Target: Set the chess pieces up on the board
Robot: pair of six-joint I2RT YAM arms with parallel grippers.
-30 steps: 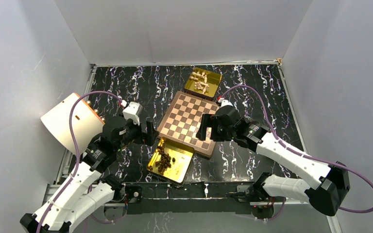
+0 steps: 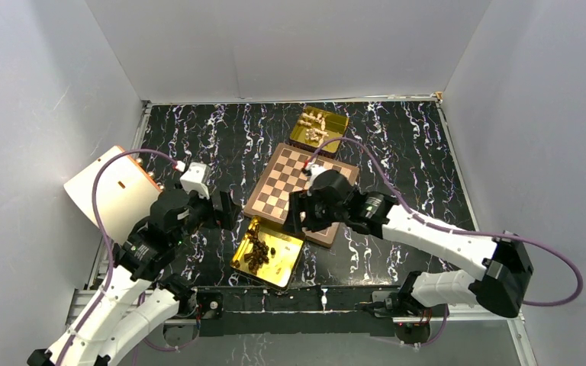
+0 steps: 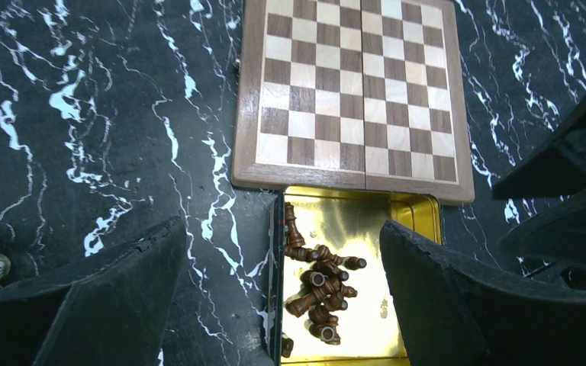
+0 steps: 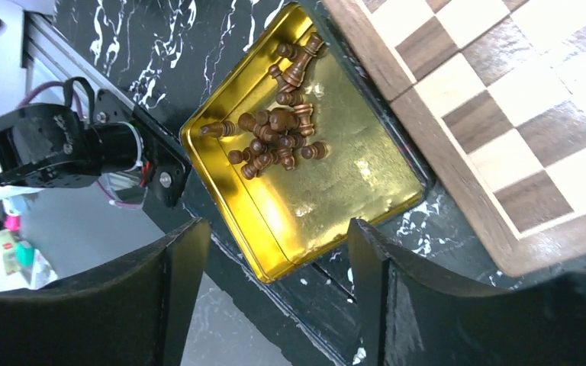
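A checkered wooden board (image 2: 275, 183) lies mid-table, no pieces on it. The near gold tray (image 2: 278, 271) holds a jumble of dark brown pieces (image 4: 267, 137); a farther tray (image 2: 336, 122) holds light pieces (image 2: 314, 130). My left gripper (image 2: 217, 210) hangs open and empty left of the near tray, its fingers framing that tray in the left wrist view. My right gripper (image 2: 301, 213) is over the board's near part and the near tray's right end, fingers apart with nothing between them; in the right wrist view the tray lies just beyond them.
A cream panel (image 2: 111, 191) leans at the table's left side. Bare marble (image 2: 408, 152) lies right of the board and at the back left. Grey walls enclose the table on the back and sides.
My right gripper has moved left toward the near tray and over its edge. My left arm has shifted slightly to the left. The pieces look unchanged.
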